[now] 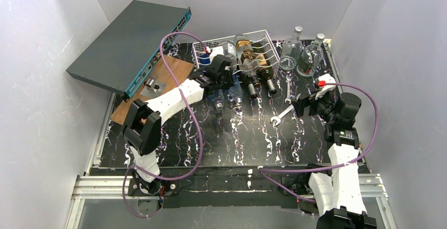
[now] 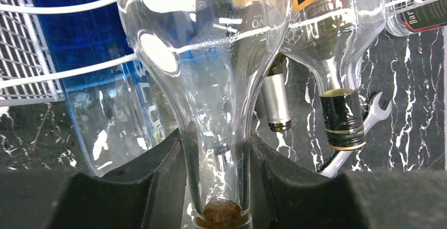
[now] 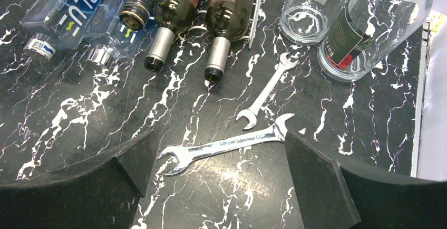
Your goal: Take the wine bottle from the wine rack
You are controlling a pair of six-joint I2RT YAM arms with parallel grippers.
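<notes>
The white wire wine rack holds several bottles at the back of the table. My left gripper is at the neck of a clear, cork-topped bottle, its fingers on either side; whether they grip it firmly is hard to tell. Two dark wine bottles with silver necks lie in the rack, beside clear and blue bottles. My right gripper stands open at the right, above a wrench, with nothing between its fingers.
Two upright glass bottles stand right of the rack. Two wrenches lie in front of them. A grey metal case and wooden board occupy the left. The front middle of the table is clear.
</notes>
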